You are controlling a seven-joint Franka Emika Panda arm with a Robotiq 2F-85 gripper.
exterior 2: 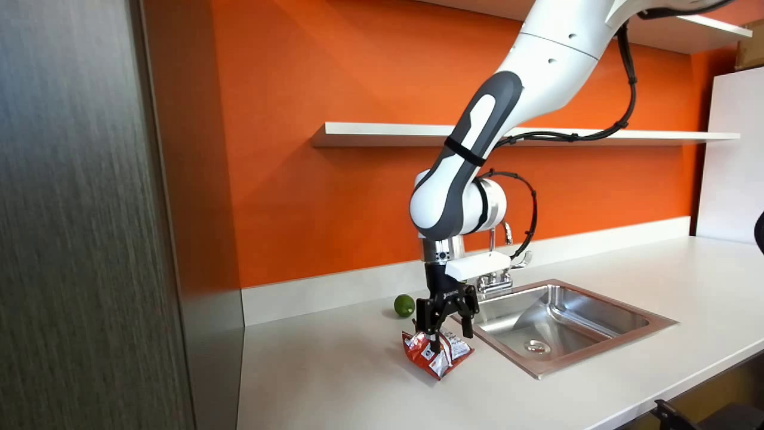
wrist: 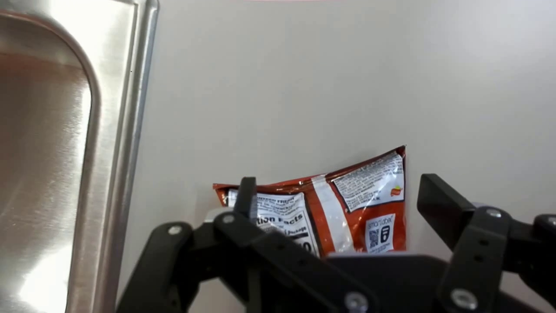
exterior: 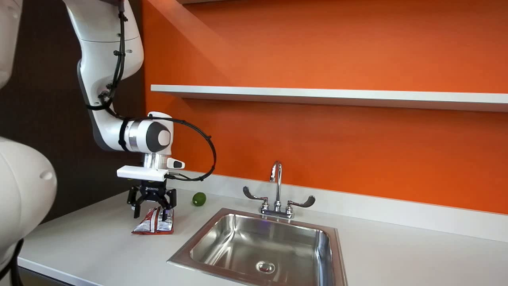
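A red chip bag (exterior: pixel 153 225) with white label panels lies on the counter left of the sink. My gripper (exterior: pixel 151 213) is low over it with the fingers wide apart, fingers pointing down. In the wrist view the bag (wrist: pixel 333 208) spans much of the space between the open fingers, one fingertip (wrist: pixel 246 193) overlapping its left part and the other to the right of it. From the second exterior side, the gripper (exterior 2: pixel 451 343) overlaps the upper part of the bag (exterior 2: pixel 442 361). Whether a finger touches the bag I cannot tell.
A green avocado-like fruit (exterior: pixel 199 198) rests behind the bag, near the back wall. The empty steel sink (exterior: pixel 205 224) with its faucet (exterior: pixel 277 178) is to the right in the first exterior view. A shelf (exterior: pixel 304 92) runs along the orange wall. Counter around the bag is otherwise clear.
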